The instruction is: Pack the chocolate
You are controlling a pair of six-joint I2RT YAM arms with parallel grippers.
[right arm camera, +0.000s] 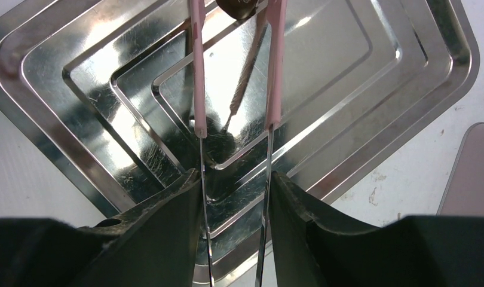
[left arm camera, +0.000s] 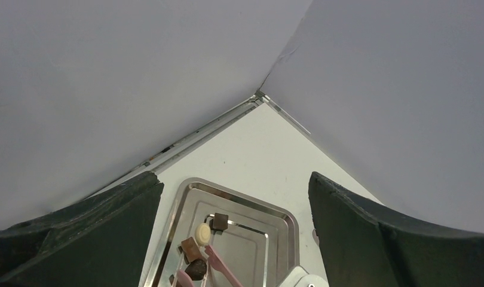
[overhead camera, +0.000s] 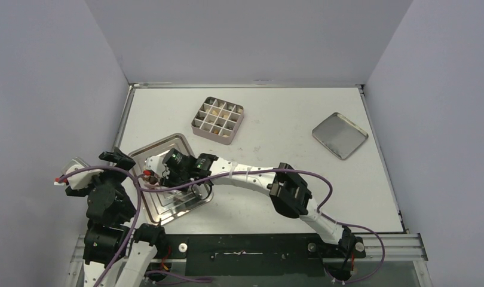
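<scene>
My right gripper is shut on pink-tipped metal tongs (right arm camera: 199, 89). The tips reach over the large steel tray (right arm camera: 407, 101) toward a dark chocolate (right arm camera: 237, 7) at the top edge of the right wrist view. In the left wrist view the tray also holds brown chocolates (left arm camera: 220, 222) and a cream one (left arm camera: 202, 232). From above, the right gripper hides much of them. My left gripper stands open at the tray's left, with nothing between its fingers.
A compartment box (overhead camera: 218, 119) with pieces in several cells stands at the back middle. An empty small tray (overhead camera: 340, 135) lies at the right. The table between them is clear; walls bound the back and sides.
</scene>
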